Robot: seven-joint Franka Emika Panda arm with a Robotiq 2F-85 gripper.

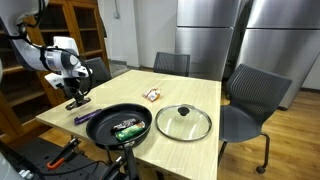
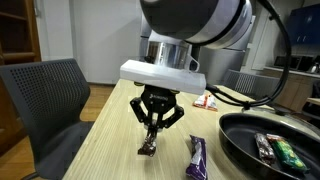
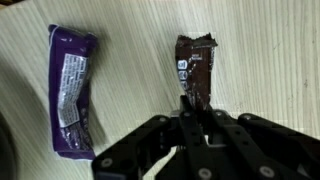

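Note:
A dark brown wrapped bar (image 3: 196,68) is pinched at one end by my gripper, its printed wrapper pointing away from the fingers in the wrist view. From the second exterior view the brown bar (image 2: 149,142) hangs below the gripper (image 2: 157,118), near the wooden table; whether it touches the surface I cannot tell. A purple wrapped bar (image 3: 72,92) lies on the table beside it, apart from the gripper. The black pan (image 1: 118,120) holds a green packet (image 1: 130,131) and a dark packet (image 2: 264,146).
A glass lid (image 1: 183,122) lies on the table to the right of the pan. An orange-and-white packet (image 1: 152,94) sits farther back. Grey chairs (image 1: 248,105) stand around the table. Much of the tabletop at the back is bare.

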